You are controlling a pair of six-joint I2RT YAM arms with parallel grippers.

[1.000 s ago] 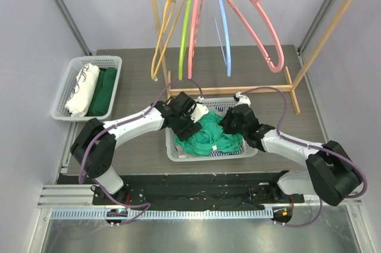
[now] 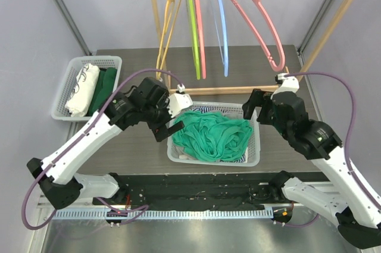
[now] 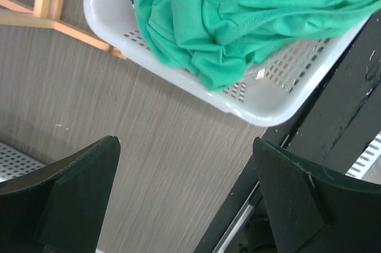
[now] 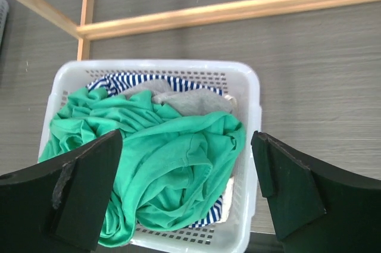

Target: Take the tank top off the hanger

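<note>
A green cloth, seemingly the tank top (image 2: 212, 136), lies bunched up in the white basket (image 2: 257, 146), over striped and grey cloth. Above, hangers in yellow (image 2: 162, 38), green (image 2: 193, 33), blue (image 2: 222, 30) and pink (image 2: 271, 33) hang bare from the rail. My left gripper (image 2: 168, 133) is open near the basket's left rim; bare floor shows between its fingers. Over the basket's right end, my right gripper (image 2: 253, 109) is open, and the cloth (image 4: 178, 164) shows below it, untouched as far as I can see.
Another basket (image 2: 65, 86) with folded white cloth (image 2: 82, 89) and dark green cloth (image 2: 104, 91) stands at the far left. The rack's wooden bottom bar (image 2: 238, 90) runs behind the middle basket. Grey floor (image 2: 128, 146) is clear on both sides.
Both grippers have moved apart and up from the green cloth, left one leftward, right one rightward. The cloth stays in the basket. The yellow, green and pink hangers have swung a little.
</note>
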